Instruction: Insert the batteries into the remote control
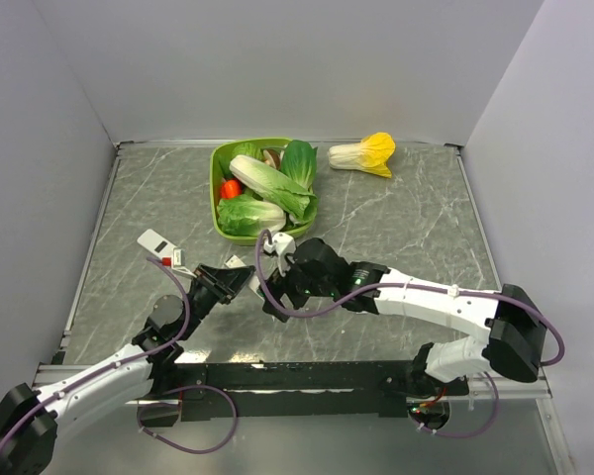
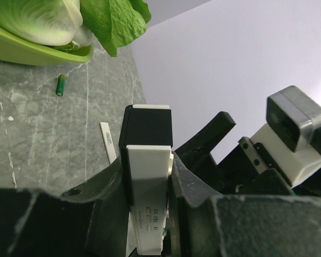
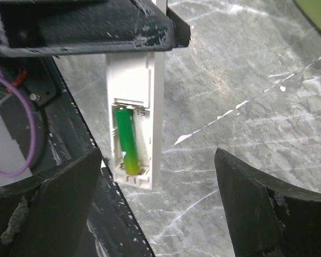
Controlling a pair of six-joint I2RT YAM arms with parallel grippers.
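Note:
The white remote control is gripped in my left gripper, which is shut around it; its black end [image 2: 148,127] shows in the left wrist view. In the right wrist view its battery compartment faces my right gripper, with a green battery [image 3: 127,142] lying slightly aslant inside. Whether that battery is fully seated, I cannot tell. The right gripper stands open around the compartment end, touching nothing visible. A second green battery [image 2: 61,84] lies on the table near the green basket.
The green basket [image 1: 218,220] of vegetables stands behind the grippers, with a yellow-topped cabbage [image 1: 361,155] to its right. A white strip [image 2: 108,142] rests on the table, and another white object [image 1: 158,243] sits left of the left gripper. Table at right is clear.

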